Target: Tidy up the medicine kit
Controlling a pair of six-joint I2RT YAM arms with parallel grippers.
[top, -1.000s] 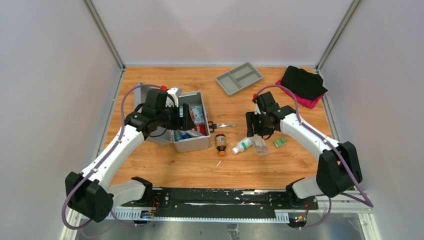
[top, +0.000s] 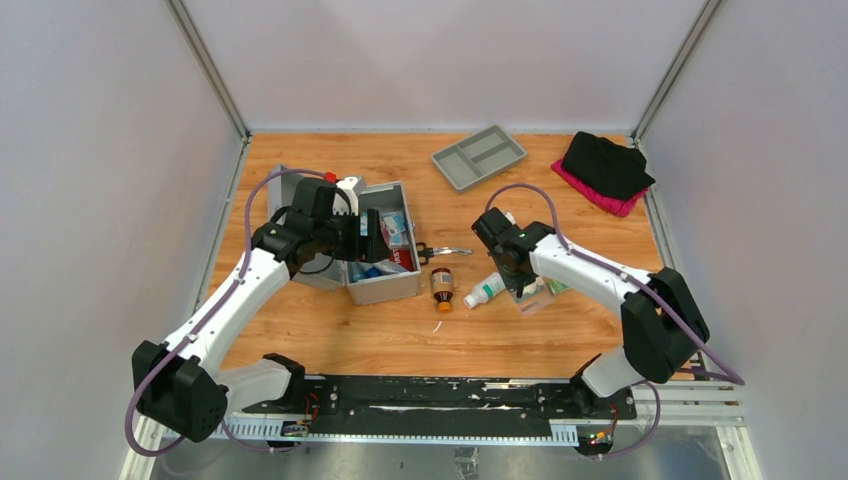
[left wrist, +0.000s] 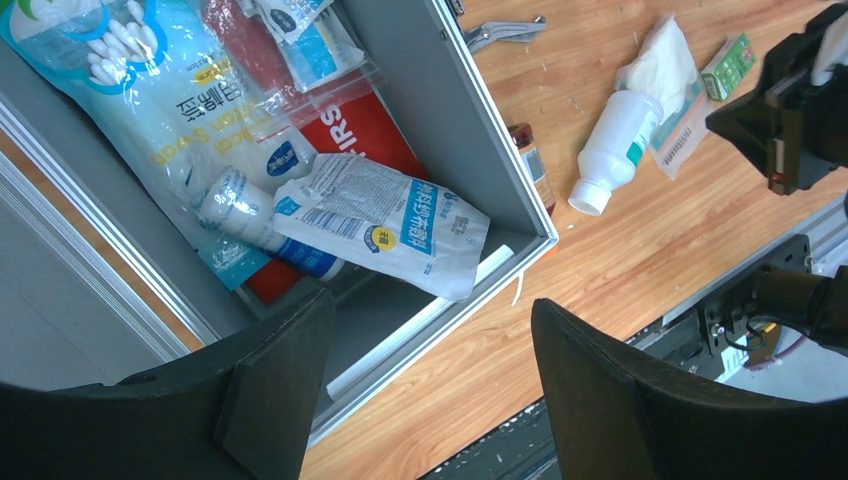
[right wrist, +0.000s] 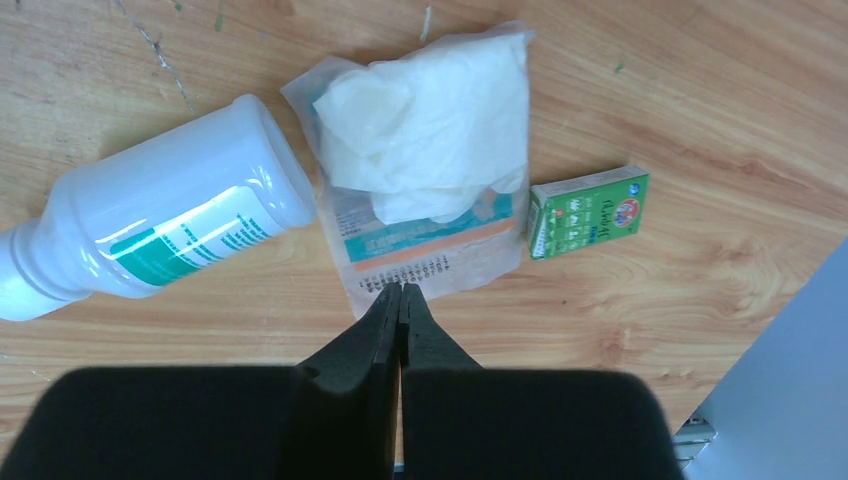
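In the right wrist view, my right gripper is shut, its tips together with nothing between them. Just beyond those tips a clear packet with white gauze (right wrist: 430, 130) lies flat on the table, outside the fingers. On its left a white bottle (right wrist: 190, 200) lies on its side; on its right is a small green box (right wrist: 588, 212). My left gripper stands open and empty above the grey medicine kit (left wrist: 480, 130). Inside the kit are a cotton swab bag (left wrist: 190, 115), a white and blue sachet (left wrist: 385, 215), a small tube and red packaging.
A brown bottle (top: 442, 287) and scissors (top: 450, 251) lie between the kit and the white bottle. Toward the back are a grey divided tray (top: 462, 167) and folded black cloth (top: 604, 165). The table's front middle is mostly clear.
My right gripper has gone from open to shut. Its fingers missed the clear packet with white gauze and came together on nothing. Its arm has shifted slightly, and the packet remains on the table. The left arm has stayed still.
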